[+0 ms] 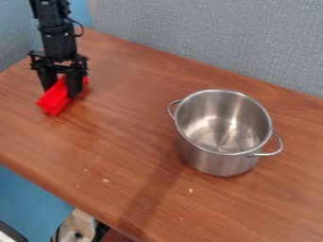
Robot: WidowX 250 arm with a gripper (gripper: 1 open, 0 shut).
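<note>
At the left of the camera view my black gripper (62, 77) reaches down from the top edge, shut on a red block (53, 100). The block is long, lies at a slant low over or on the wooden table, and is partly hidden by the fingers; whether it touches the surface I cannot tell. To the right, apart from it, stands a steel pot (222, 134) with two side handles, upright, with nothing visible inside.
The wooden table (132, 76) is clear between block and pot. A grey textured wall (214, 38) runs behind it. The table's near left edge borders a blue surface (25, 198).
</note>
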